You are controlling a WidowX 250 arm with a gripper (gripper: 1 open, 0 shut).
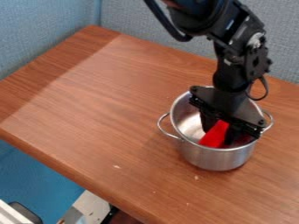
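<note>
A steel pot [212, 157] with two handles sits on the right half of the wooden table. Inside it lies a red object [214, 135], partly hidden by my black gripper [226, 129], which reaches down into the pot. The gripper appears closed around the red object, though its fingertips are mostly hidden.
The wooden table [93, 105] is bare to the left and back. Its front-left edge drops to a blue floor, where white and dark items sit at the bottom left. Padded walls stand behind.
</note>
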